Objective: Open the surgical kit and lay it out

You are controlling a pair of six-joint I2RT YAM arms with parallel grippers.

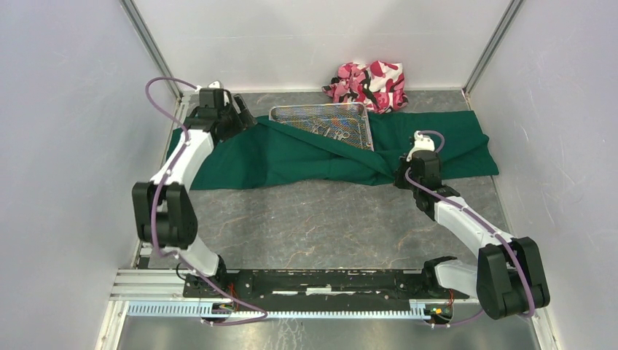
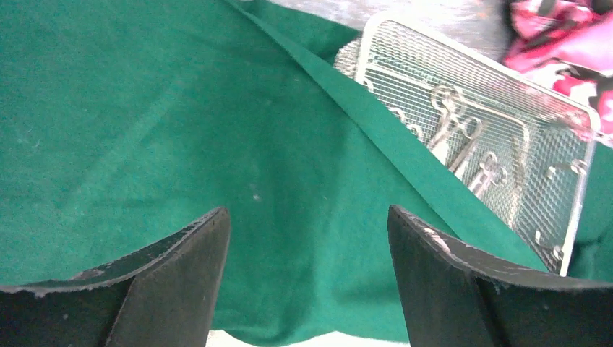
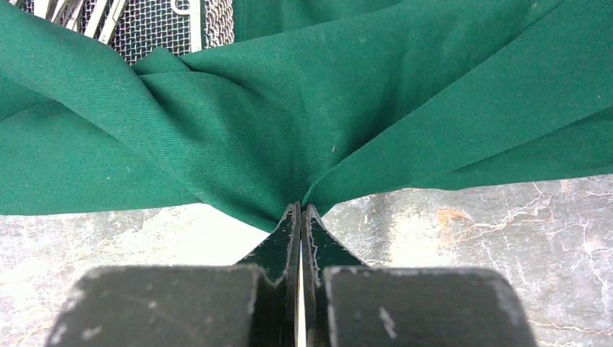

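Observation:
A green cloth (image 1: 248, 157) spreads across the table, its folded edge running diagonally over a wire mesh tray (image 1: 321, 111). Several scissor-like metal instruments (image 2: 463, 134) lie in the tray's uncovered part. At the cloth's front edge, right of the tray, my right gripper is shut on the green cloth, pinching it into creases. My left gripper stands open above the cloth's left part, with nothing gripped between its fingers. The cloth still hides the tray's front left portion.
A crumpled pink camouflage bag (image 1: 370, 86) sits behind the tray against the back wall. Bare grey table (image 1: 313, 226) lies open in front of the cloth. Walls stand close on the left and right.

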